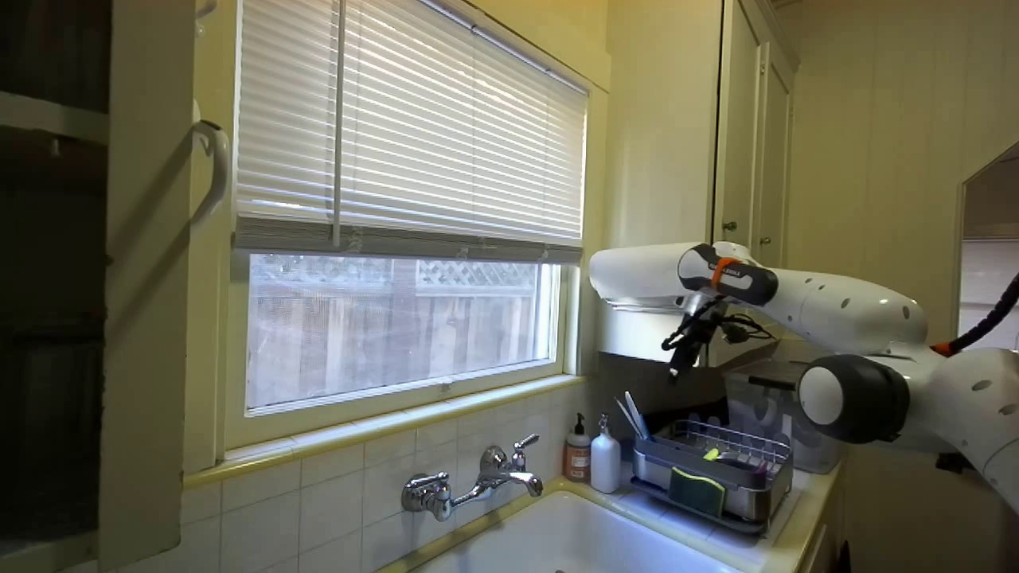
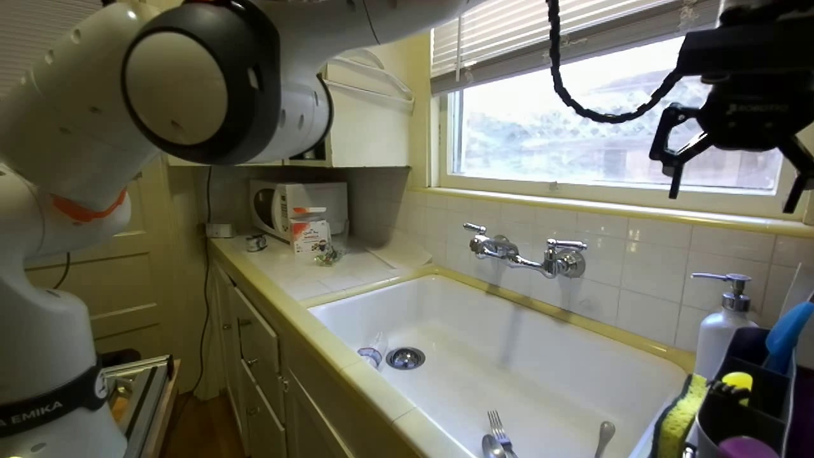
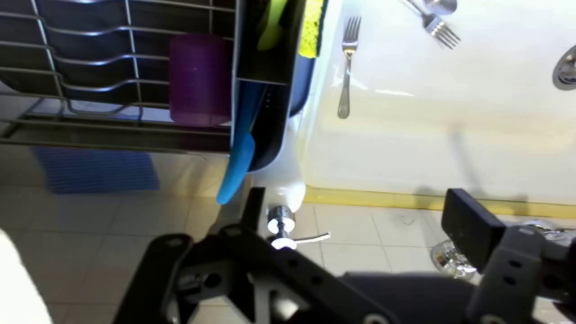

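Note:
High above the dish rack and the sink's end, my gripper (image 2: 732, 198) hangs open, its two fingers spread wide and nothing between them. From the side the gripper (image 1: 674, 371) shows as a dark shape below the arm, near the paper towel roll. In the wrist view a fork (image 3: 348, 67) lies alone in the white sink (image 3: 399, 156); another fork (image 3: 441, 29) and a spoon (image 3: 441, 4) lie beside each other farther off. The dish rack (image 3: 97, 86) holds a purple cup (image 3: 200, 81) and a blue-handled utensil (image 3: 237, 167).
A white soap bottle (image 1: 604, 458) and a brown one (image 1: 577, 450) stand between rack and wall. The faucet (image 2: 526, 256) juts from the tiles. A clear plastic bottle (image 2: 374, 351) lies near the drain (image 2: 405, 358). A microwave (image 2: 297, 206) occupies the far counter.

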